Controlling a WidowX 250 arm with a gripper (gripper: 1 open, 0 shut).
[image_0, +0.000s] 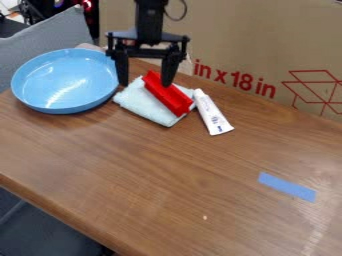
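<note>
My black gripper (144, 58) hangs open at the top centre, its two fingers spread above the back of a folded white cloth (139, 103). A red object (167, 92) lies diagonally on the cloth, just below and right of the gripper. A white tube (211, 112) lies to the right of the cloth.
A blue bowl (63, 80) sits at the left beside the cloth. A cardboard box (267, 50) stands behind the table. A strip of blue tape (286, 186) is on the right. The front and middle of the wooden table (160, 180) are clear.
</note>
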